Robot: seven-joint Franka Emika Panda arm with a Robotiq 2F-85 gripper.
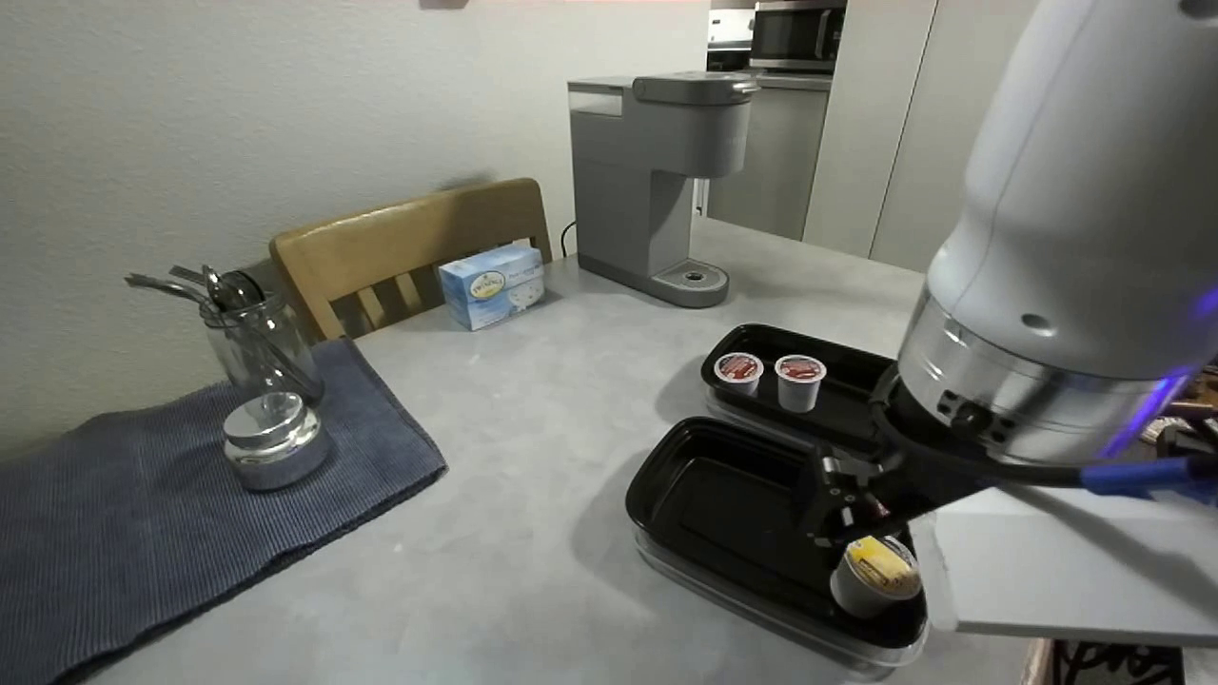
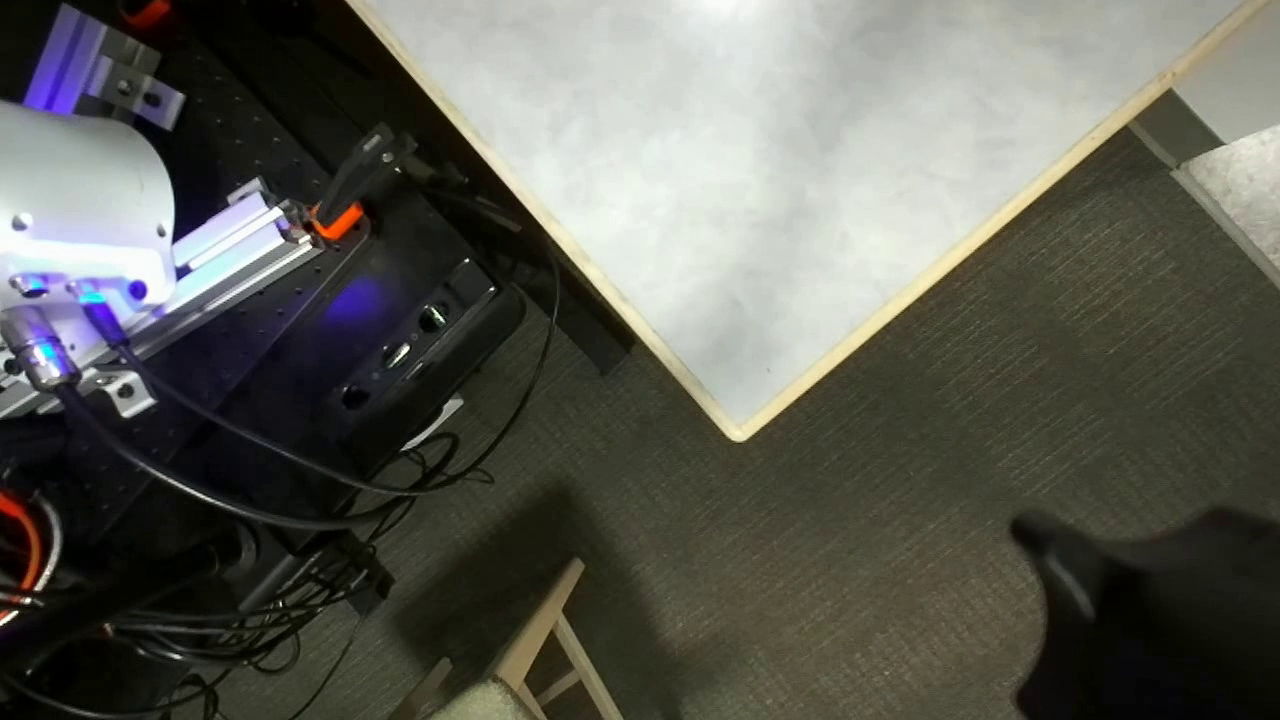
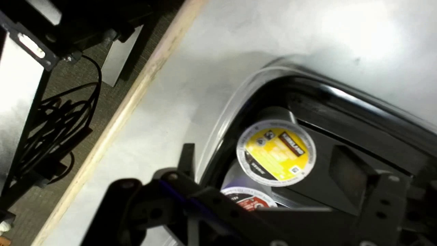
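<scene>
My gripper (image 1: 839,502) is open above the near black tray (image 1: 685,502), with empty space between its fingers. A yellow-lidded coffee pod (image 1: 879,571) sits at that tray's right end, just below the gripper. From the wrist, the yellow pod (image 3: 276,152) appears between the dark left finger and the broad right finger (image 3: 348,176). Beside it is a red-lidded pod (image 3: 250,201), partly covered by the gripper body. Two more red-lidded pods, a left one (image 1: 737,370) and a right one (image 1: 799,381), stand upright in the far black tray (image 1: 748,333).
Behind the trays stands a grey coffee maker (image 1: 639,171). Further left are a blue tea box (image 1: 493,285), a glass jar of cutlery (image 1: 261,342) and a silver-lidded jar (image 1: 274,443) on a blue mat (image 1: 148,514). Bare tabletop (image 1: 502,457) separates mat and trays.
</scene>
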